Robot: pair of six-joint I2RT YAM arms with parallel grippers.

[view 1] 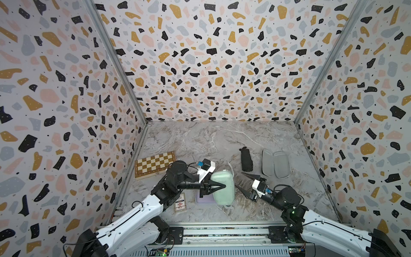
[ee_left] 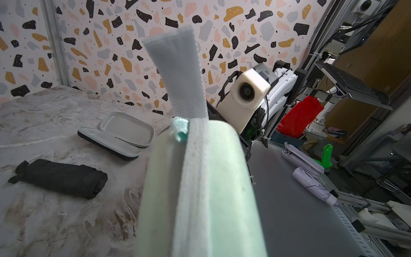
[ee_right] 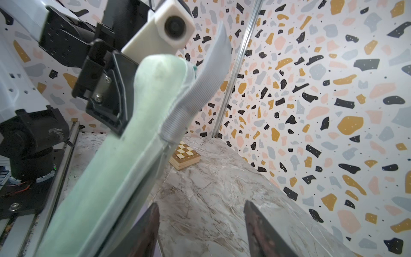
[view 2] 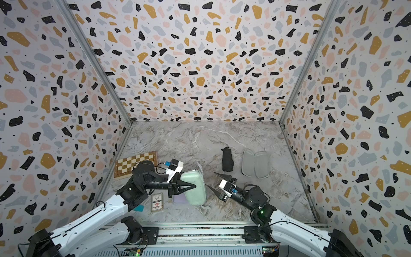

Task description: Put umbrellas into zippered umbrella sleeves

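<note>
A mint-green sleeve (view 1: 222,188) is held upright above the table, its zipped edge facing right and a pale strap (ee_left: 177,72) standing up from its top end. My left gripper (view 1: 221,186) is shut on it from the left side. In the left wrist view the sleeve hides the left fingertips. Just right of the sleeve, my right gripper stands open, its blurred fingers (ee_right: 145,227) apart with nothing between them. Farther back lie a black folded umbrella (view 1: 246,159) and an open grey sleeve (view 1: 281,165) with its two halves spread flat.
Beneath the green sleeve a lilac item (view 1: 204,197) shows on the table. A chessboard (view 1: 155,164) and a card box (view 1: 180,203) lie at left. The back of the marble table is otherwise clear.
</note>
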